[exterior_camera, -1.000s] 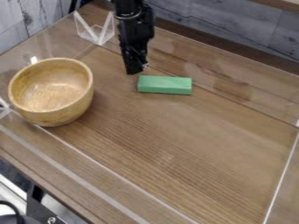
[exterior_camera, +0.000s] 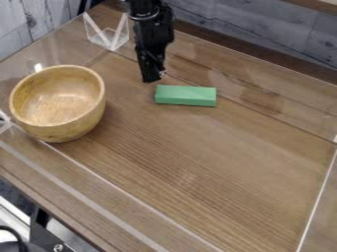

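My black gripper hangs low over the wooden table at the upper middle, shut, with nothing visible between its small fingers. Just below and to the right of it a green rectangular block lies flat on the table, apart from the fingers. At the left stands a round, light wooden bowl, with nothing visible inside.
The wooden table is clear across the right and the front. A raised wooden edge runs along the back. Clear plastic pieces are at the left edge and top left, and a dark gap lies at the lower left.
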